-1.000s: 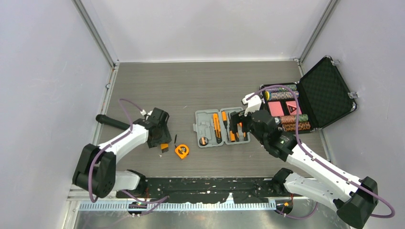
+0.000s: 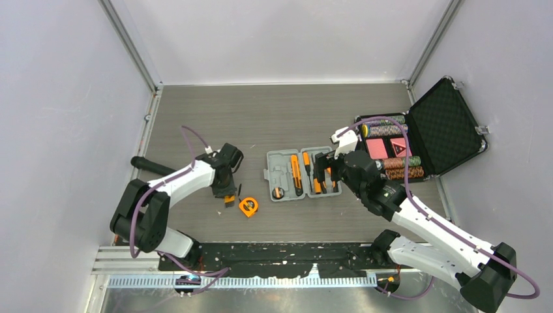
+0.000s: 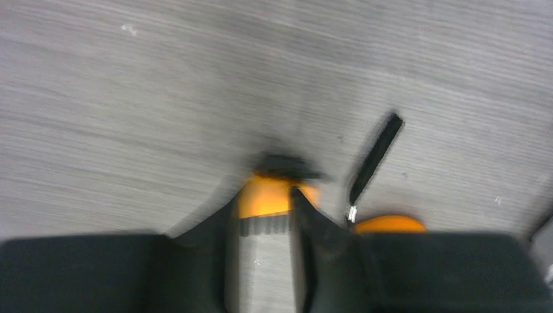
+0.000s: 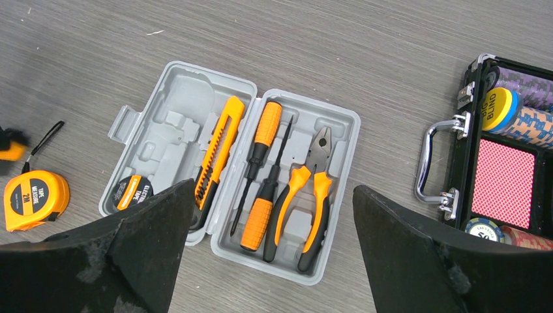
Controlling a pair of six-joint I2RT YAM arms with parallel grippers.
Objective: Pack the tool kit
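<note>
The grey tool case (image 2: pixel 282 163) lies open mid-table, holding electrical tape (image 4: pixel 132 192), a utility knife (image 4: pixel 222 143), two screwdrivers (image 4: pixel 266 124) and pliers (image 4: pixel 314 195). Left of it lie a yellow tape measure (image 2: pixel 248 207) and, under my left gripper (image 2: pixel 227 190), a small orange-and-black tool (image 3: pixel 267 195) with a grey end, blurred in the left wrist view. The left gripper is shut on this tool. My right gripper stands open above the case.
An open black case of poker chips (image 2: pixel 377 149) sits at the right, near the wall. The back and back left of the table are clear.
My left gripper has moved to the right, and the small orange tool under it has shifted slightly right. The right arm has not moved.
</note>
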